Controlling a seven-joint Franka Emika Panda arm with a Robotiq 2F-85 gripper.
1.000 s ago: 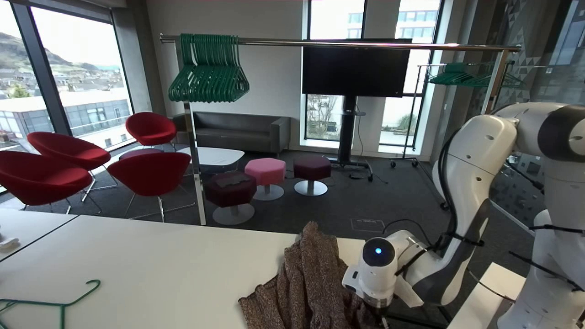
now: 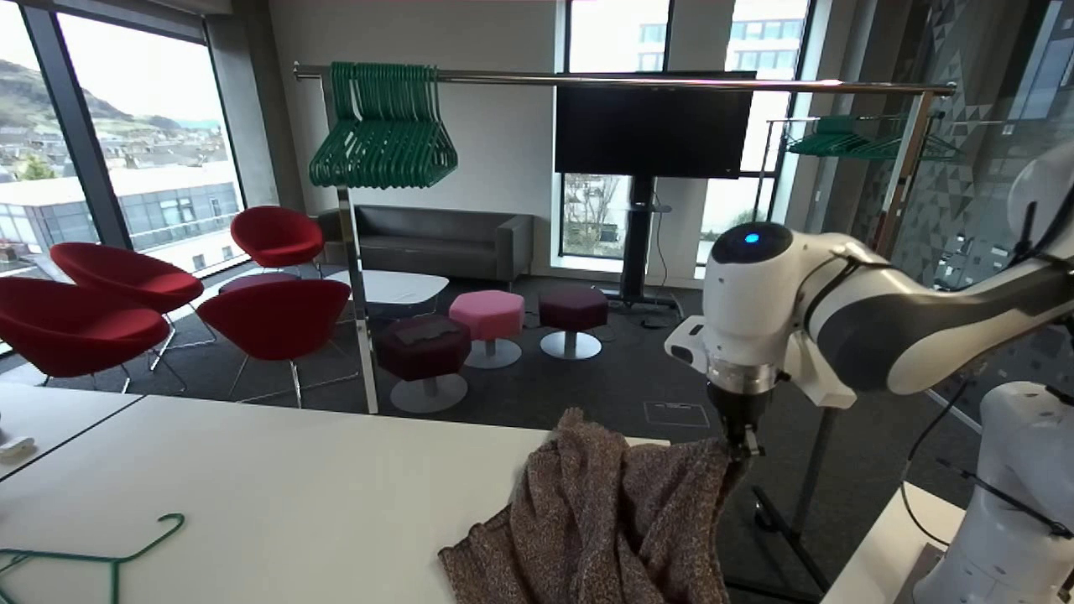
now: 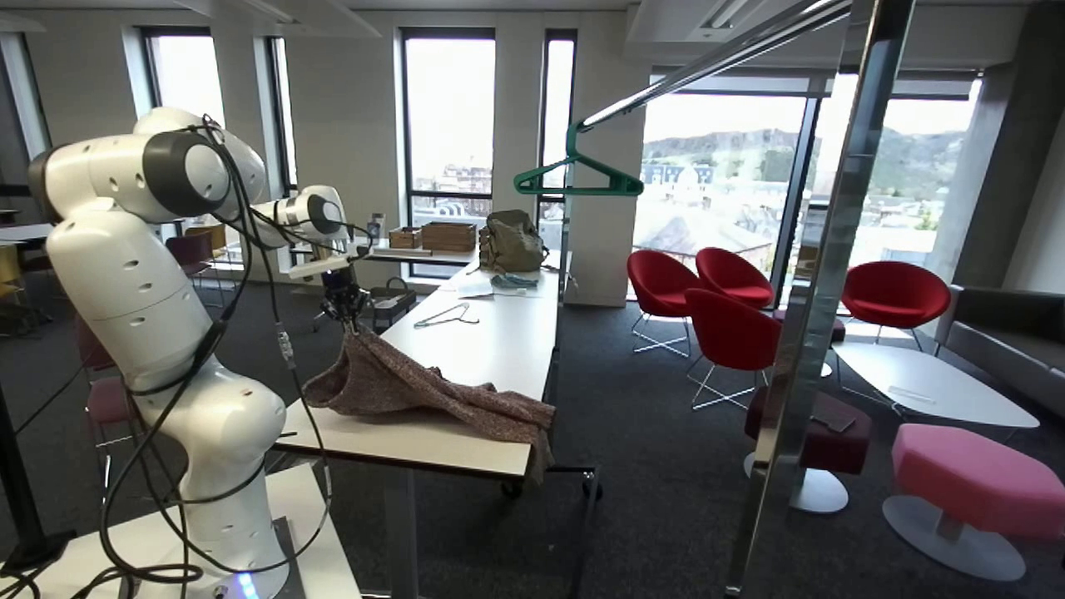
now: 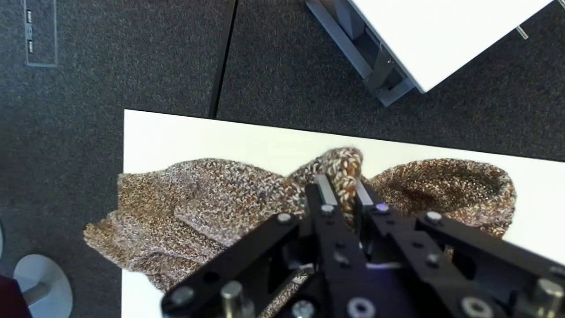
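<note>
A brown knitted garment (image 2: 594, 503) lies bunched across the end of the white table, and one side of it is drawn upward. At that raised part my gripper (image 2: 742, 450) is shut on the knit. The wrist view shows a fold of the garment (image 4: 227, 185) pinched between the two fingers of my gripper. In exterior view 2 the garment (image 3: 439, 399) slopes from my gripper (image 3: 351, 324) down to the table, one end hanging over the edge. A loose green hanger (image 2: 116, 557) rests on the table, well away from the garment.
Several green hangers (image 2: 383, 126) hang on a metal rail (image 2: 604, 79) behind the table. The tabletop (image 2: 302, 483) is bare between loose hanger and garment. A backpack (image 3: 511, 240) sits at the table's far end.
My gripper has risen from low at the table's edge, lifting one side of the garment with it. The loose hanger has not moved.
</note>
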